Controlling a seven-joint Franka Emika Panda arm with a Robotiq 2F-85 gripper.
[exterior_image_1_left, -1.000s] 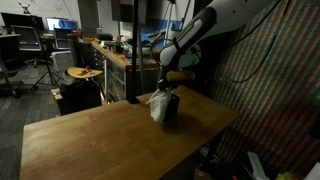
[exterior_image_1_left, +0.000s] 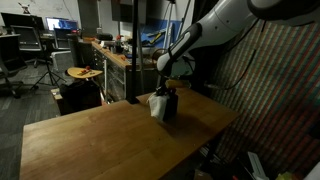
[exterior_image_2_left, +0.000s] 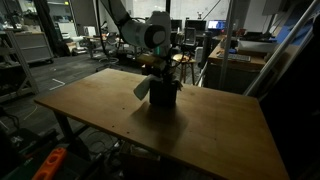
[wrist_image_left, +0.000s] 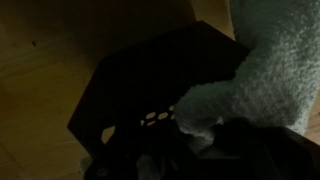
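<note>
A pale grey-white cloth (exterior_image_1_left: 158, 107) hangs at the side of a black open box (exterior_image_1_left: 171, 103) on the wooden table. My gripper (exterior_image_2_left: 157, 73) is over the box and shut on the cloth. From the second exterior view, the cloth (exterior_image_2_left: 142, 88) drapes down the left of the box (exterior_image_2_left: 164, 94). Up close in the wrist view, the cloth (wrist_image_left: 272, 85) runs along the right and down to the dark fingers, whose tips are hard to make out. The box (wrist_image_left: 150, 75) lies beyond them, with a row of small holes in its wall.
The wooden table (exterior_image_1_left: 85, 140) is bare around the box, with wide free room on either side. A dark post (exterior_image_1_left: 134, 50) rises behind the table. Chairs, desks and a stool (exterior_image_1_left: 84, 73) stand farther back.
The arm has shifted slightly above the box. The cloth stays in the gripper and hangs at nearly the same place; the box has not visibly moved.
</note>
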